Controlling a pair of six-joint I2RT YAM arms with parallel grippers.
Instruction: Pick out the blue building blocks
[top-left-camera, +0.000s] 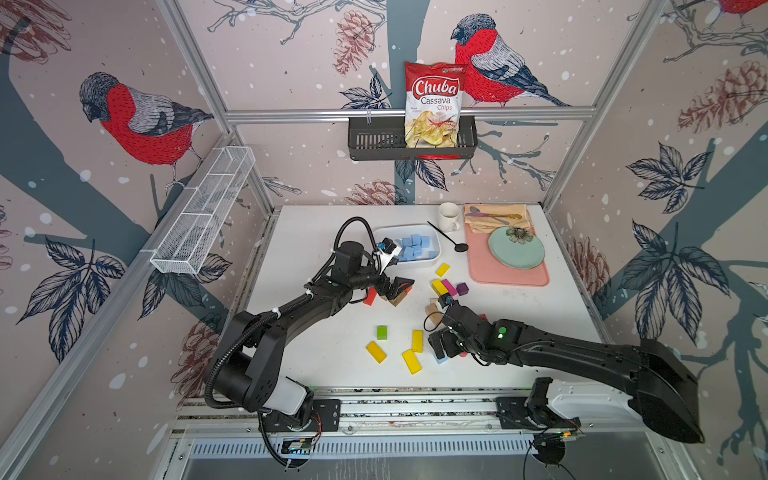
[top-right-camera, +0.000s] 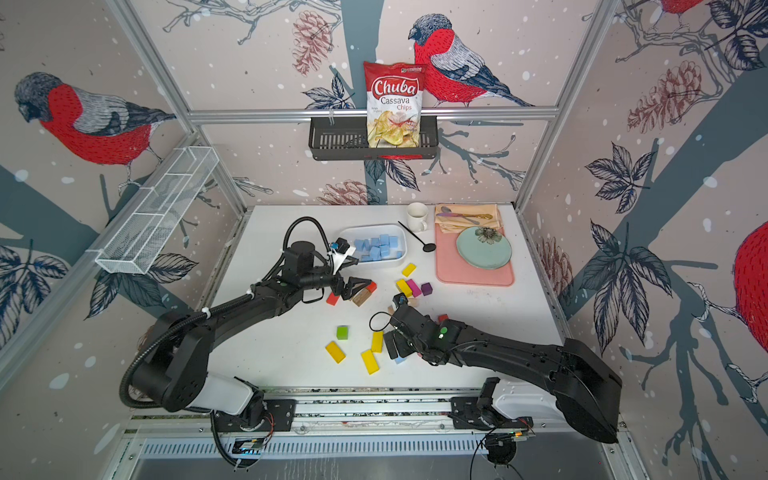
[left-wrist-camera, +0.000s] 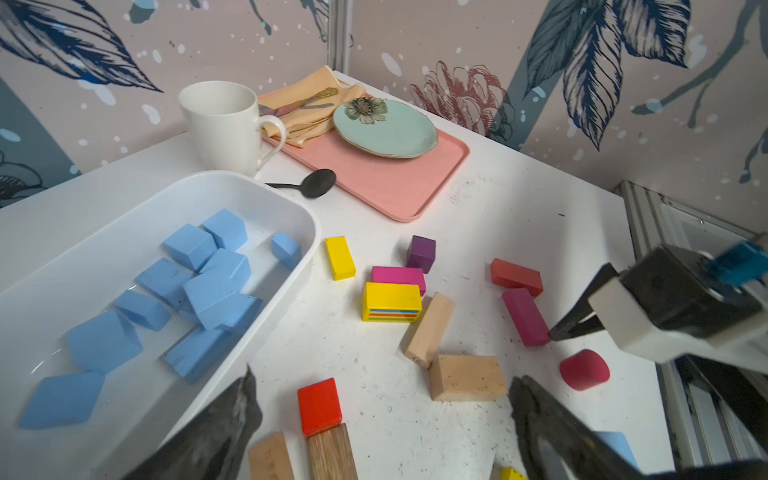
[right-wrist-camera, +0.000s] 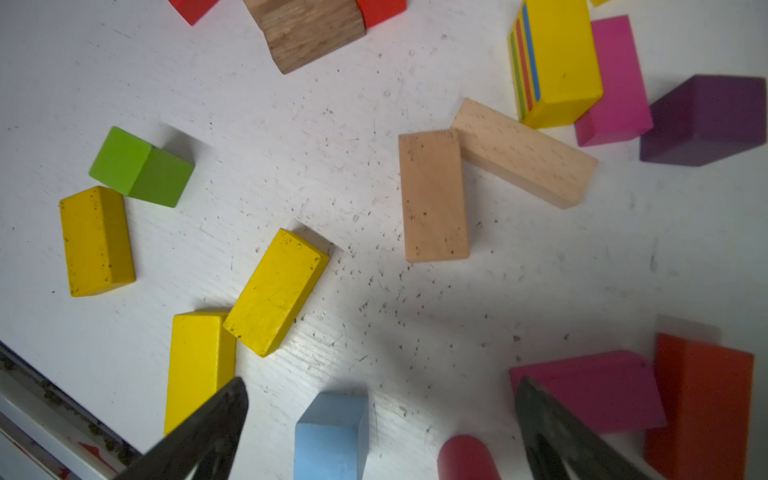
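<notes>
One blue block (right-wrist-camera: 330, 438) lies on the table near the front, showing between the fingers of my right gripper in the right wrist view. That gripper is open above the block, with nothing held; a dark red cylinder (right-wrist-camera: 466, 459) also shows between its fingers. Several other blue blocks (left-wrist-camera: 192, 245) rest inside the white tray (left-wrist-camera: 240, 182) at the back. My left gripper hangs open and empty over the table in front of the tray, near a red block (left-wrist-camera: 319, 406) and wooden blocks. In the top left view the right gripper partly hides the loose blue block (top-left-camera: 441, 359).
Yellow blocks (right-wrist-camera: 276, 293) and a green block (right-wrist-camera: 142, 166) lie left of the right gripper. A magenta block (right-wrist-camera: 588, 390) and a red block (right-wrist-camera: 699, 408) sit close on its right. Behind are a ladle (top-left-camera: 461, 247), a mug (top-left-camera: 449, 216) and a pink tray (top-left-camera: 508, 280).
</notes>
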